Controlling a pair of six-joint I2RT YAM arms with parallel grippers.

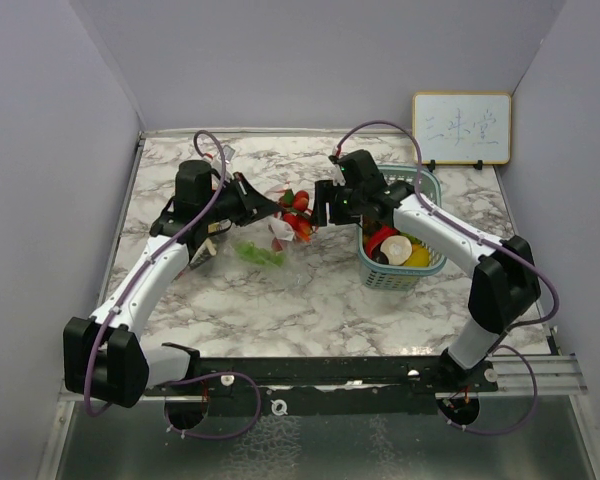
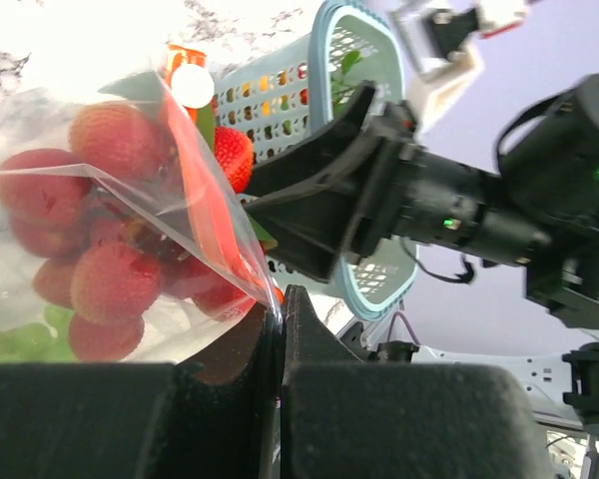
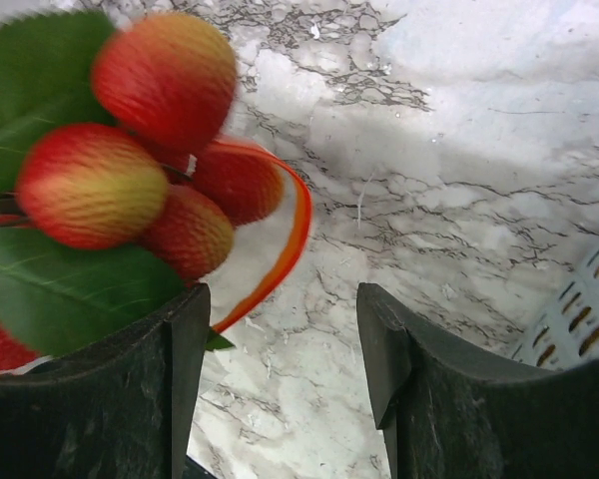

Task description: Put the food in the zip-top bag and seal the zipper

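The clear zip bag (image 2: 60, 170) with its orange zipper edge holds several red lychee-like fruits (image 2: 115, 279) and greens. My left gripper is shut on the bag's edge, holding it up, as seen in its wrist view and from above (image 1: 275, 208). In the right wrist view, leaves (image 3: 70, 289) and fruit (image 3: 165, 80) crowd the bag's mouth at the left. My right gripper is part open at that mouth, its fingers apart over bare marble with the bag's orange edge between them.
A blue basket (image 1: 390, 275) of produce stands right of the bag, under the right arm. A whiteboard (image 1: 461, 125) is at the back right. The marble table in front is clear.
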